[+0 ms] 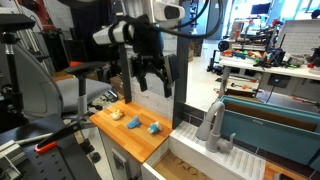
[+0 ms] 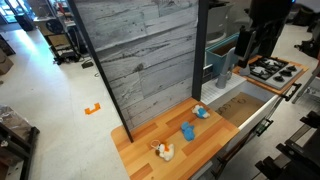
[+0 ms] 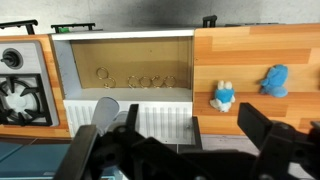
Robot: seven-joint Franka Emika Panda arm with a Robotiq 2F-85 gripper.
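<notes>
My gripper [image 1: 154,84] hangs high above the wooden counter, open, its two dark fingers well apart. In the wrist view the gripper has nothing between its fingers. On the counter, near the drawer side, sits a blue-and-white toy [image 3: 222,97]. A plain blue toy [image 3: 274,80] lies farther along the wood. An orange-and-white toy [image 2: 162,150] is toward the counter's far end in exterior view 2. Beside the counter, an open drawer [image 3: 135,50] holds several small rings [image 3: 145,81].
A grey faucet [image 1: 211,125] stands beside the drawer. Past the drawer is a stove [image 3: 22,97] with black burners. A dark post [image 1: 180,55] and grey plank wall [image 1: 150,60] rise behind the counter. Much of the wood between the toys is bare.
</notes>
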